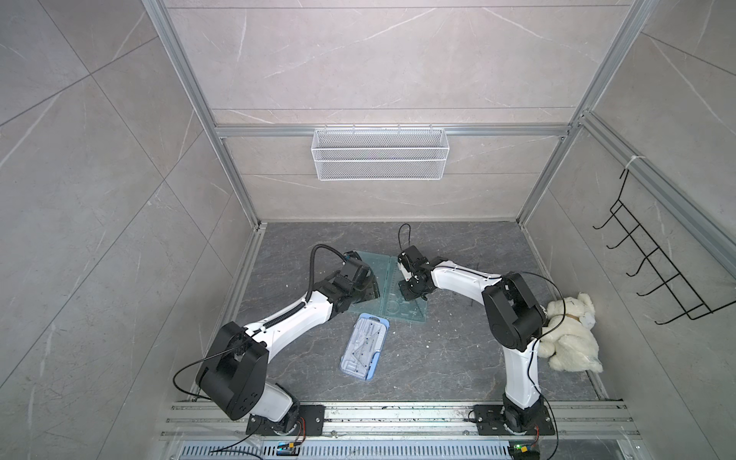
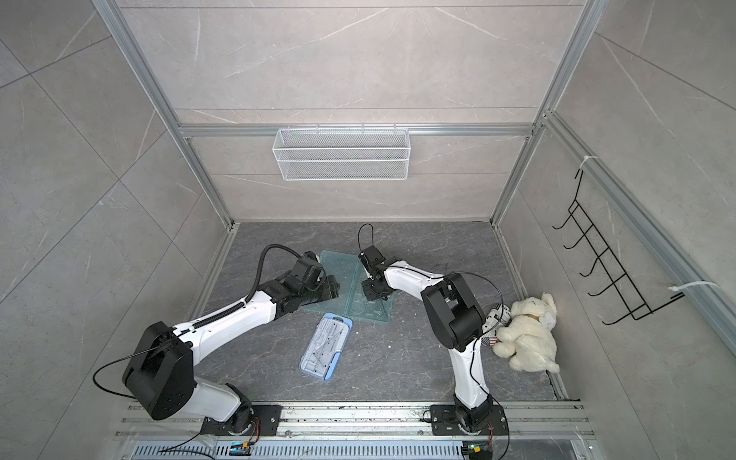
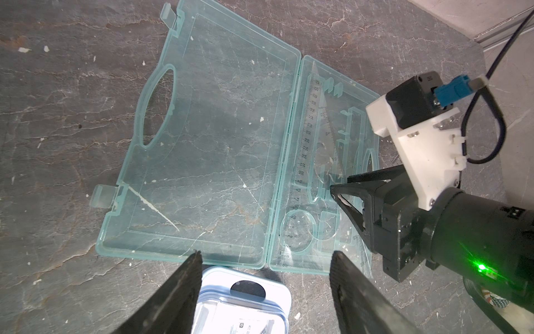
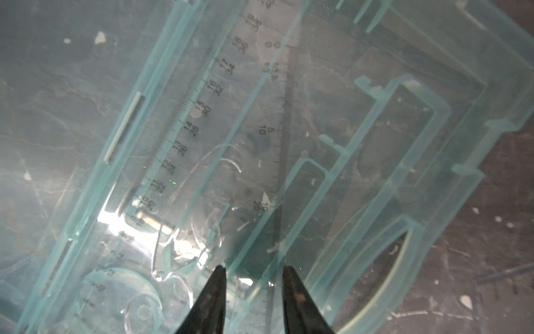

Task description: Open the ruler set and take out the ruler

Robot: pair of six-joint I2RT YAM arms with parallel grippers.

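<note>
A translucent teal ruler case (image 3: 200, 139) lies open flat on the floor. Its right half holds a long clear ruler (image 3: 306, 144) among molded compartments and other clear pieces. My right gripper reaches down into that half; in its wrist view the dark fingertips are low over the pieces, and whether anything is between them is unclear. My left gripper is open above the case's near edge, with nothing visible between its fingers.
A blue-and-clear case (image 1: 360, 349) lies in front of the teal one. A white plush toy (image 1: 571, 337) sits at the right wall. A wire basket (image 1: 379, 153) hangs on the back wall; a black hook rack hangs right.
</note>
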